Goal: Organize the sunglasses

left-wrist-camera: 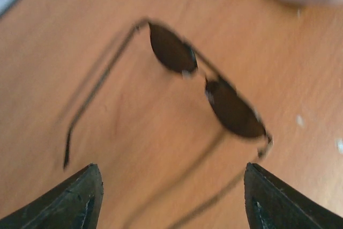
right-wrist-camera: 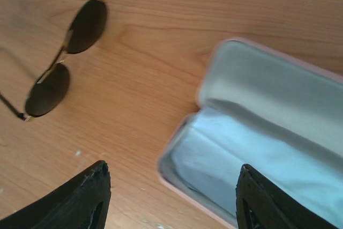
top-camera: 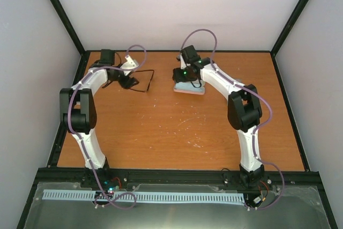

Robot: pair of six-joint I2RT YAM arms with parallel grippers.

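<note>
Sunglasses (top-camera: 148,86) with dark round lenses and thin temples lie unfolded on the wooden table, left of an open case (top-camera: 188,89) with pale blue lining and pink-grey edges. In the left wrist view the sunglasses (left-wrist-camera: 233,108) lie just beyond my left gripper, which is open and empty. My right gripper is open above the left part of the case (right-wrist-camera: 273,111), with the sunglasses (right-wrist-camera: 53,89) off to its left. In the top view the grippers partly cover both objects.
A grey object at the right of the table is mostly hidden behind the right arm in the top view. The front half of the wooden table (top-camera: 166,138) is clear. Walls stand at the back and both sides.
</note>
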